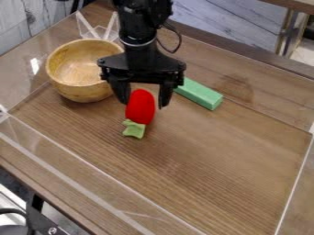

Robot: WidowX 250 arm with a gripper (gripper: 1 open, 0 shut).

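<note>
My black gripper (142, 86) stands open low over the table, its fingers either side of and just above a red object (140, 109) with a green leafy end (134, 130), resembling a strawberry or radish. Whether the fingers touch it is hard to tell.
A wooden bowl (68, 78) sits on the left, close to the gripper. A green block (199, 95) lies behind and to the right. The wooden table (221, 174) is clear at the front and right.
</note>
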